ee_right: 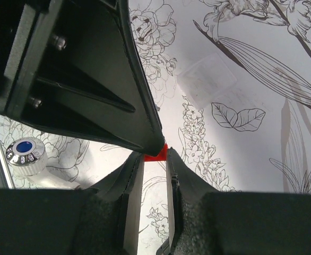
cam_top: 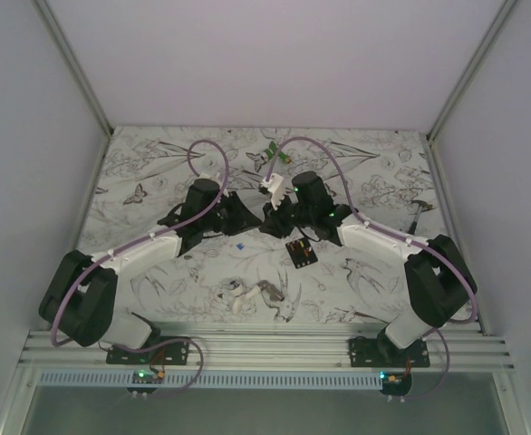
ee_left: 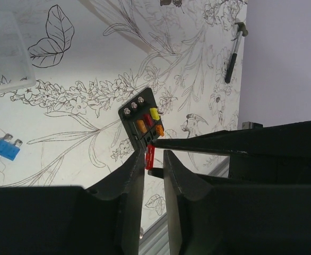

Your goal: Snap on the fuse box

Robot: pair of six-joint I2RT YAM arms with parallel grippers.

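Note:
My two grippers meet above the middle of the table. A small red fuse [ee_left: 149,156] is held in my right gripper, and the tips of my left gripper are right at it, close together; whether they grip it is unclear. In the right wrist view the red piece [ee_right: 155,158] shows between the fingertips. Below lies the black fuse box [cam_top: 301,252] with yellow, orange and red pieces and silver terminals. A blue fuse piece [ee_left: 6,149] lies on the table to its left.
A hammer [cam_top: 419,210] lies at the right edge. A clear plastic box [ee_right: 206,81] sits beneath the arms. Small parts [cam_top: 247,295] lie near the front middle, and a green object [cam_top: 275,154] at the back. The table's outer areas are mostly clear.

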